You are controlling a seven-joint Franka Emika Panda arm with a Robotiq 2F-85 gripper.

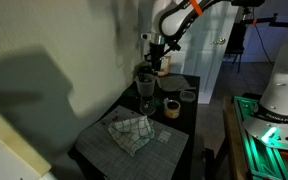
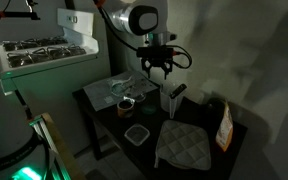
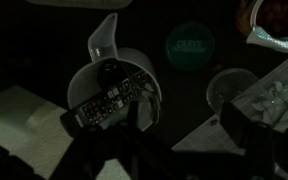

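My gripper (image 2: 156, 68) hangs above the table, its fingers spread in exterior view 2, with nothing visible between them. Exterior view 1 shows the gripper (image 1: 156, 58) over the far part of the table. Below it stands a pale jug (image 3: 132, 62) with a handle; a black remote control (image 3: 109, 102) leans inside it and pokes out over the rim. Another dark item lies in the jug beside the remote, too dim to name. The same jug (image 2: 170, 100) appears just right of and under the gripper in exterior view 2.
A green-lidded jar (image 3: 189, 46) and a clear round vessel (image 3: 230, 88) stand close to the jug. A checked cloth (image 1: 132, 133) lies on a grey mat (image 1: 159, 155). An orange packet (image 2: 224, 128) stands near the wall. The near table end is largely covered by a grey mat.
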